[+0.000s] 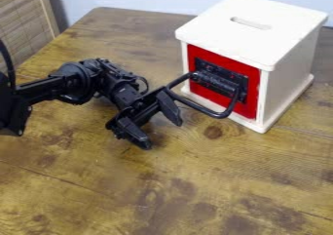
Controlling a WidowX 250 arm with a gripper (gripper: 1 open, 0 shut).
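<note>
A white wooden box (279, 73) with a slot in its top stands at the back right; its front carries a red panel (244, 105) with a black metal fitting and a long black U-shaped handle (203, 109) sticking out toward the arm. My black gripper (155, 126) is low over the table, left of the box, its two fingers spread open. The handle reaches close to the gripper; whether they touch I cannot tell. I see nothing clearly held between the fingertips.
The wooden table (156, 190) is bare in front and to the right. A woven panel (19, 24) and a pale wall are at the back left.
</note>
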